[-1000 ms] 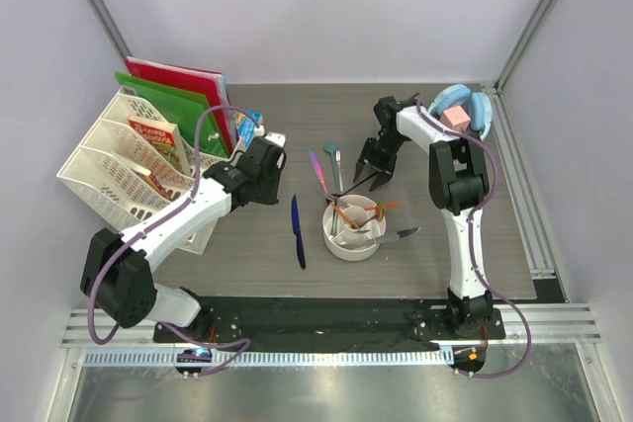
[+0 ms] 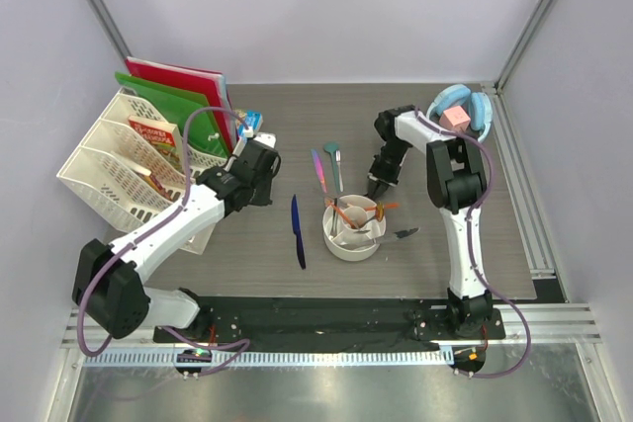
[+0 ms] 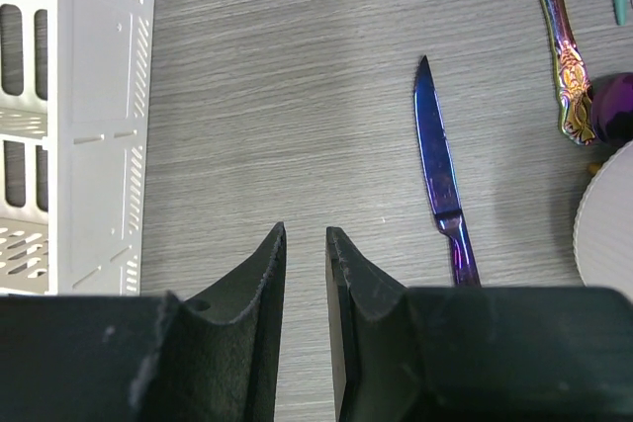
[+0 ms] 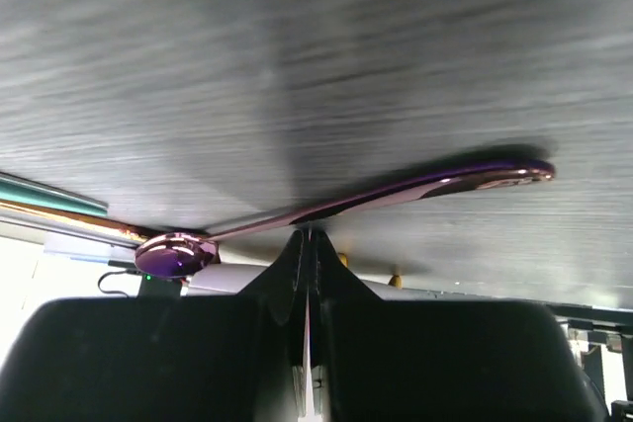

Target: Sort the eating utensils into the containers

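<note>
My left gripper hangs over bare tabletop beside the white rack, its fingers a little apart and nothing between them. A dark blue knife (image 2: 298, 229) lies to its right. My right gripper is low over the table behind the bowl, fingertips together. Just past those tips lies a purple, shiny spoon (image 4: 341, 205), bowl end to the left; no part of it shows clearly between the fingers. Colourful-handled utensil (image 2: 318, 169), green spoon (image 2: 331, 152) and a slim silver piece (image 2: 338, 170) lie behind the white bowl (image 2: 351, 253).
A white slotted rack (image 2: 104, 185) with folders and a book fills the left side. Several pieces, including an orange-handled one (image 2: 381, 207), stick out of the bowl. Blue headphones (image 2: 481, 111) and a pink block (image 2: 455, 119) sit back right.
My right gripper has shifted toward the front, down toward the bowl's rear rim, and its fingers have drawn together. Those fingers missed the purple spoon and hold nothing; it still lies on the table. The left arm has moved slightly left.
</note>
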